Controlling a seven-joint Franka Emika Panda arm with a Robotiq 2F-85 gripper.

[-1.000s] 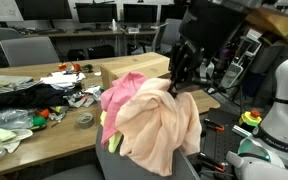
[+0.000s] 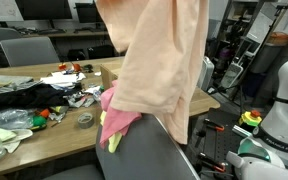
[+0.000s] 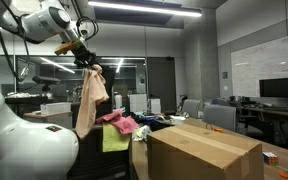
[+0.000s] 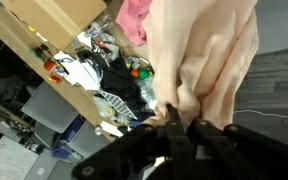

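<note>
A peach-coloured cloth (image 2: 164, 70) hangs large across exterior view 1, its top running out of the frame. High at the left of exterior view 2, my gripper (image 3: 88, 66) is shut on the upper end of this cloth (image 3: 91, 100), which drapes down below it. In the wrist view the bunched cloth (image 4: 194, 60) runs into the gripper and covers much of the fingertips. A pink cloth (image 2: 117, 112) lies over the chair back beside the table, apart from the gripper, with something yellow under it.
A wooden table (image 2: 59, 143) carries dark and white clothes (image 2: 44, 97), a tape roll (image 2: 85, 120) and a green bag (image 2: 12, 118). In exterior view 2 a large cardboard box (image 3: 204, 152) stands in front. Dark floor shows at the wrist view's right.
My gripper has risen out of exterior view 1, lifting the peach cloth off the pink one.
</note>
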